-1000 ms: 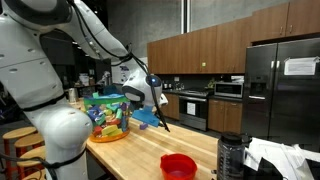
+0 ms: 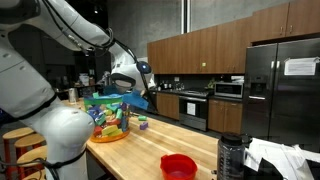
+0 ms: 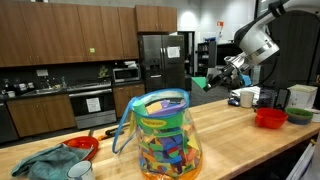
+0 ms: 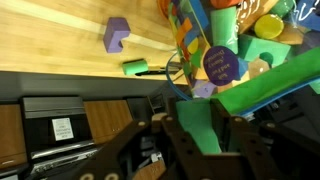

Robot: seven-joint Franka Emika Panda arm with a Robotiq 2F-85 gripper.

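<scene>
In the wrist view my gripper is shut on a green block (image 4: pixel 203 128), which sticks out between its dark fingers. Exterior view 2 shows the same green block (image 3: pixel 200 82) held in the air, just past the upper right of the container. The container (image 3: pixel 150 103) is a see-through bin with a blue rim, filled with colourful toy blocks. Seen from the wrist, the toys lie at the upper right, beside the held block. A purple block (image 4: pixel 117 35) and another small green block (image 4: pixel 135 67) lie on the wooden counter.
A red bowl (image 2: pixel 178 167) stands on the counter, with a black canister (image 2: pixel 231 155) and white papers (image 2: pixel 280 158) to its right. A blue-grey cloth (image 3: pixel 50 162) and a white mug (image 3: pixel 80 171) lie on the other side. The middle of the wooden counter is clear.
The arm's wrist has moved up and to the left in exterior view 1, from above the open counter towards the toy bin. The bowl and canister have stayed put.
</scene>
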